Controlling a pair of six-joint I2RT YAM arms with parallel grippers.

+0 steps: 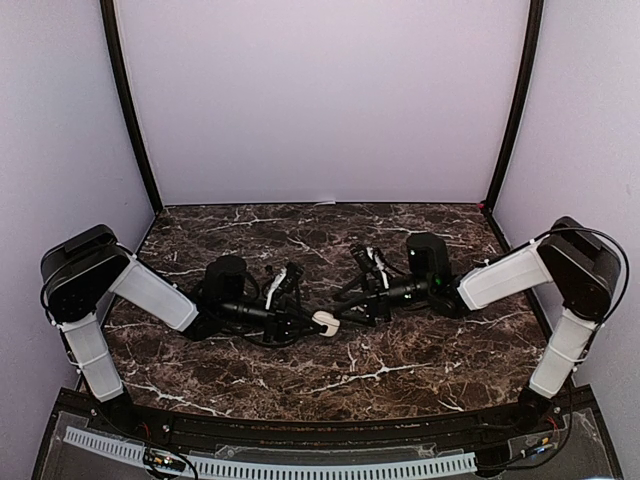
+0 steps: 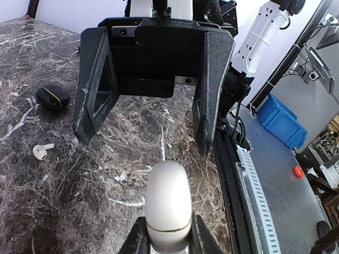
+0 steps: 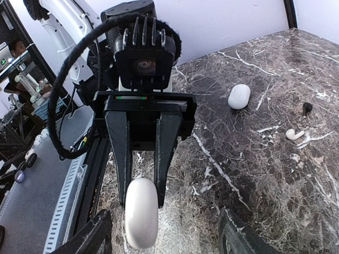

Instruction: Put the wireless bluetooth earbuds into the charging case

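Observation:
The white charging case (image 1: 325,322) is held upright in my left gripper, shut on its lower end, at the middle of the table; its lid looks closed (image 3: 141,211). My right gripper (image 1: 355,305) stands just right of the case, its fingers (image 2: 206,116) parted around empty space, facing it. A white earbud (image 2: 41,151) lies on the marble table in the left wrist view; a white earbud (image 3: 294,134) also shows in the right wrist view.
A black oval case (image 2: 53,98) lies on the table, as do another white case (image 3: 239,96) and a small black earbud (image 3: 307,108). The marble table's front (image 1: 430,370) is clear.

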